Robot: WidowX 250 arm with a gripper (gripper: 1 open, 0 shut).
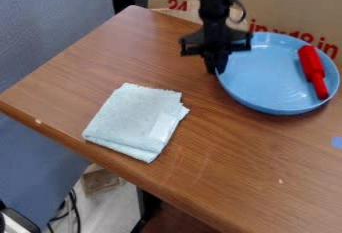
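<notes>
My black gripper (215, 59) is at the left rim of a light blue plate (265, 84) at the back right of the wooden table, its fingertips low by the rim; whether they are shut on it cannot be told. A red object (314, 72), long with a narrower end, lies on the right part of the plate. A folded pale cloth (134, 122) lies in the front left part of the table, apart from the plate.
The wooden table (94, 62) is clear at the back left and front right. A cardboard sheet (287, 2) with red print stands behind it. A small blue patch (337, 142) is at the right edge.
</notes>
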